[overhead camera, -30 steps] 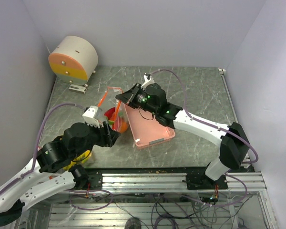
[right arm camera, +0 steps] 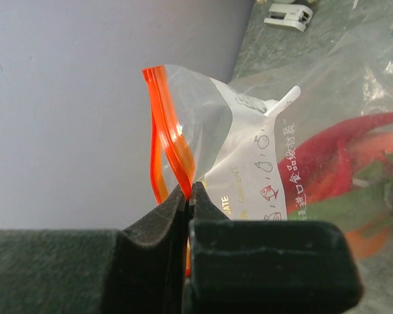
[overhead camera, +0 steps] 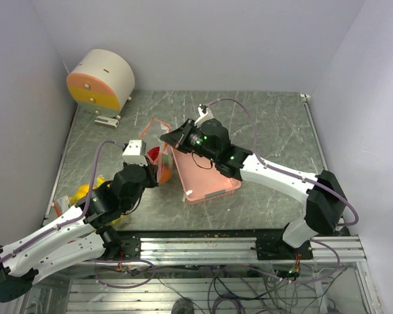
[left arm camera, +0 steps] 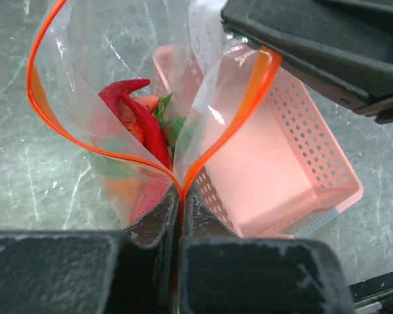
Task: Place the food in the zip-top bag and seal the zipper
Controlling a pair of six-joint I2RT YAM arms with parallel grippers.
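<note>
A clear zip top bag [left arm camera: 128, 157] with an orange zipper rim [left arm camera: 105, 152] hangs between my two grippers, its mouth spread wide. Inside it lie red peppers [left arm camera: 147, 124], something orange and green leaves, seen through the film in both wrist views. My left gripper is shut on the near side of the rim, where the two orange strips come together. At another part of the rim, my right gripper is shut with the orange zipper edge pinched in its fingertips. Printed white labelling [right arm camera: 252, 163] shows on the bag.
An empty pink basket [overhead camera: 203, 173] stands right of the bag, under the right arm. Yellow items [overhead camera: 83, 191] lie by the left arm, partly hidden. A cream box [overhead camera: 101, 82] stands at the back left. The table's right side is otherwise clear.
My left arm has swung in, its gripper now upright at the bag's near rim and closed there instead of parted. The right arm has shifted only slightly.
</note>
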